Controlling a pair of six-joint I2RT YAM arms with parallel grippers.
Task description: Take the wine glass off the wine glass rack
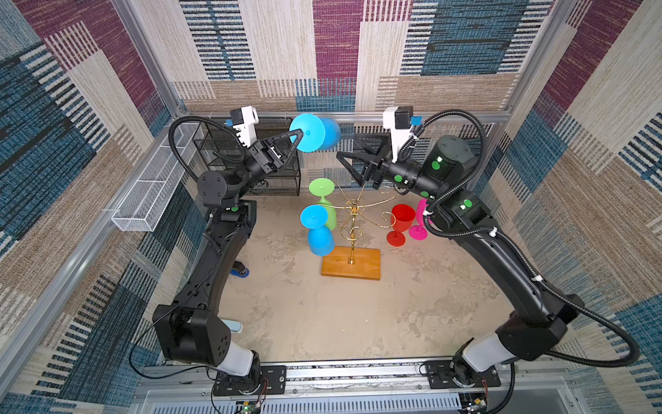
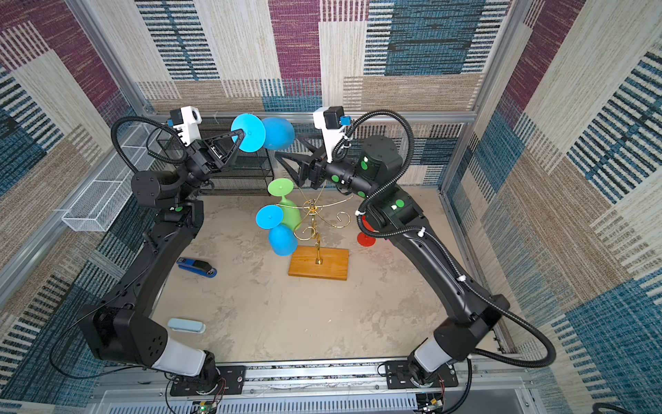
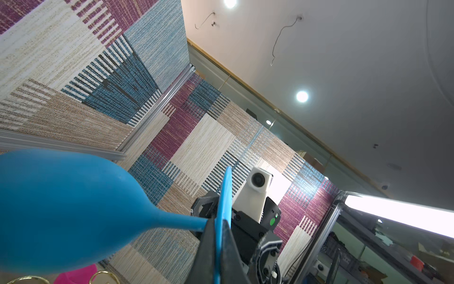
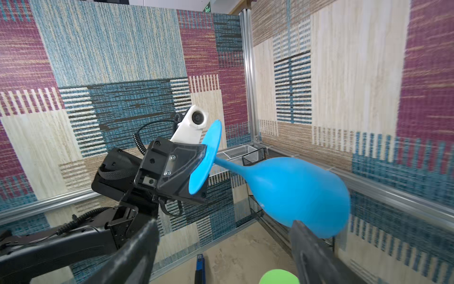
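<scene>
A blue wine glass (image 1: 329,132) is held sideways in the air by my left gripper (image 1: 296,138), which is shut on its base, as the left wrist view shows. Facing it from the right, my right gripper (image 2: 295,157) stands open, with the glass's bowl (image 4: 298,189) just beyond its fingers. Below, the gold rack (image 1: 354,207) on its wooden block (image 1: 331,265) carries another blue glass (image 1: 320,238) and a green glass (image 1: 321,186); red (image 1: 402,217) and pink (image 1: 417,231) glasses are at its right, partly hidden by the right arm.
A white wire basket (image 2: 103,207) runs along the left side, and a dark wire shelf stands at the back left. A blue tool (image 2: 196,267) and a pale object (image 2: 186,325) lie at left on the table. The table's front is clear.
</scene>
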